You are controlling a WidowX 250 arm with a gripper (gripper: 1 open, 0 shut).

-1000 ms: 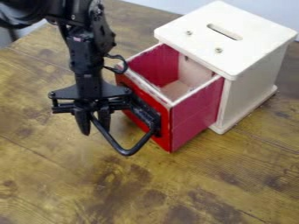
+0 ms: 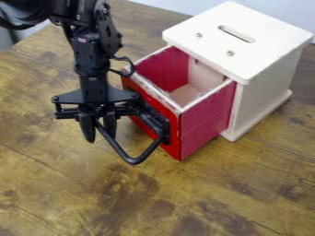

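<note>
A white wooden cabinet (image 2: 259, 64) with a slot on top stands at the back right, its red drawer (image 2: 204, 124) pulled out toward the front left, empty inside as far as shows. My black gripper (image 2: 101, 124) hangs low just left of the drawer's front, at the drawer's looped black handle. Whether its fingers are open or shut is hard to tell.
Bare wooden table fills the front and left of the view, with free room there. A pale wall or surface lies behind the cabinet.
</note>
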